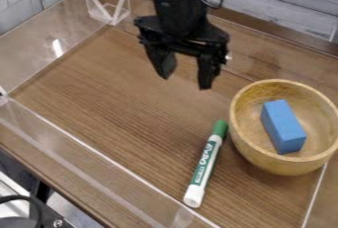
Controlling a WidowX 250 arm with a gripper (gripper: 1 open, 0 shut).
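The black gripper (187,66) hangs over the upper middle of the wooden table (99,104), its fingers apart and open, nothing seen between them. Below and to its right lies a green-and-white marker (207,165), pointing toward the front. A round tan bowl (301,161) at the right holds a blue block (283,125). The gripper is above and left of the bowl, apart from both marker and block.
Clear plastic sides run along the table's left edge. A white slatted surface lies beyond the back edge. The left and middle of the tabletop are bare. A black cable shows at the lower left corner.
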